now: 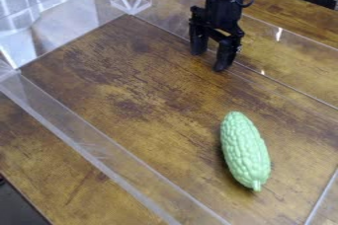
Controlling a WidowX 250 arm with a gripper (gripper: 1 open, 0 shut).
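A black robot gripper hangs at the top centre, low over the wooden surface near the back clear wall, its fingers apart with nothing seen between them. A pale green, bumpy bitter gourd lies lengthwise at the lower right, well in front of the gripper and apart from it.
Clear plastic walls border the work area at front left, back and right. A white patterned cloth is at the top left. The middle and left of the wooden surface are clear.
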